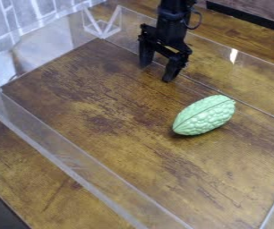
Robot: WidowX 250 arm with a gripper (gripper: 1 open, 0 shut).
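A black robot gripper [160, 63] hangs down at the top centre of the camera view, its dark fingers low over the wooden board at the back of the clear-walled enclosure. Whether it is open or shut is hard to make out. A pale green, bumpy, oblong object like a bitter melon [204, 115] lies on the board at right of centre, in front of the gripper and apart from it.
Low transparent walls [68, 159] border the wooden work area [104, 116]. A white tiled or quilted surface [20, 27] is beyond the back left. The left and front of the board are clear.
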